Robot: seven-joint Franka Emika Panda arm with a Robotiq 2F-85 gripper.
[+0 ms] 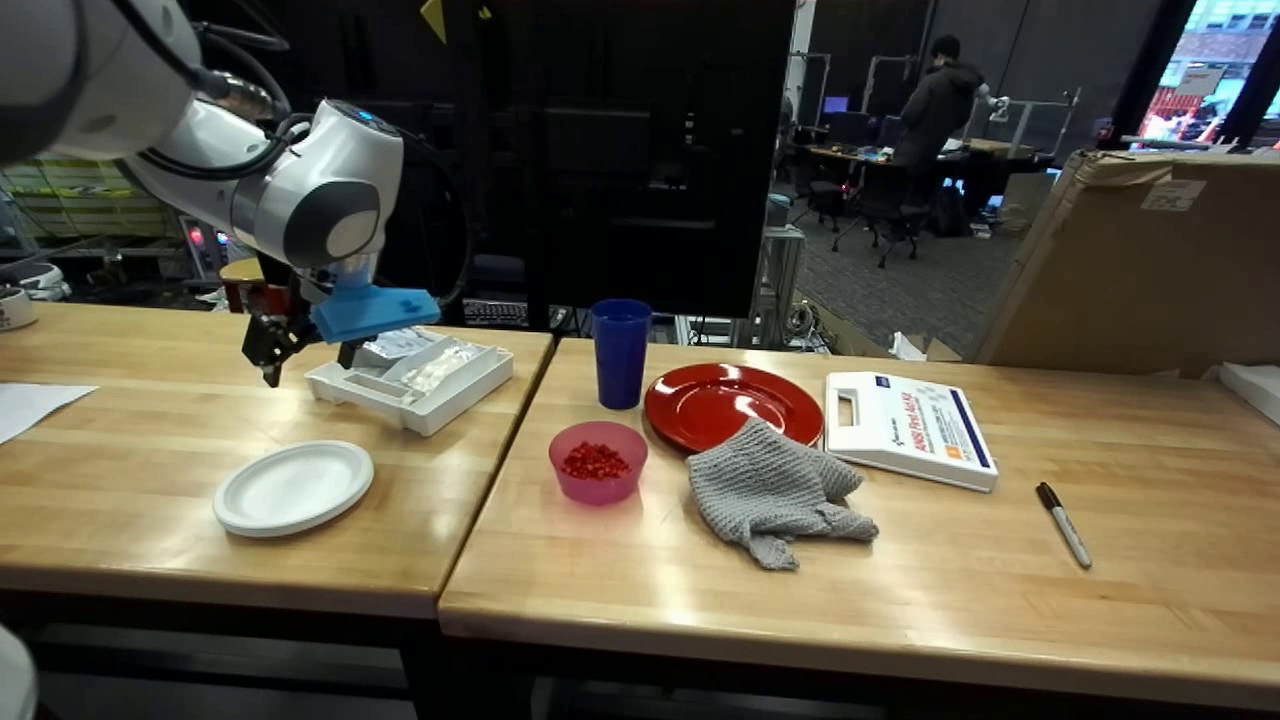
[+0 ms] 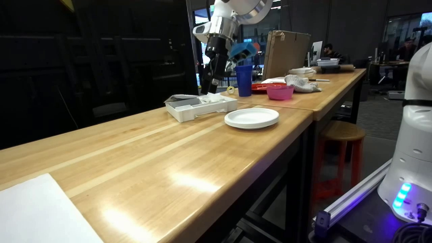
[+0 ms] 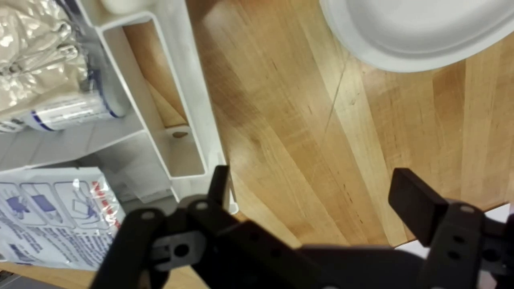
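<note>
My gripper is open, its fingers wide apart with only bare wood visible between them. One fingertip [image 3: 220,185] appears over the near edge of the open white kit tray [image 3: 204,115] in the wrist view. Inside that tray lie a printed packet [image 3: 53,216], a small labelled tube [image 3: 72,111] and clear-wrapped items [image 3: 36,58]. From the first exterior view, the gripper [image 1: 310,366] hangs above the table at the tray's left end. A white plate [image 1: 294,488] rests in front of the tray, clear of the gripper.
On the right-hand table are a blue cup [image 1: 620,354], a pink bowl [image 1: 599,464] of red bits, a red plate [image 1: 734,408], a grey cloth [image 1: 768,490], a first-aid case [image 1: 912,430] and a marker [image 1: 1064,526]. White paper [image 2: 44,210] lies at the left; wood between is clear.
</note>
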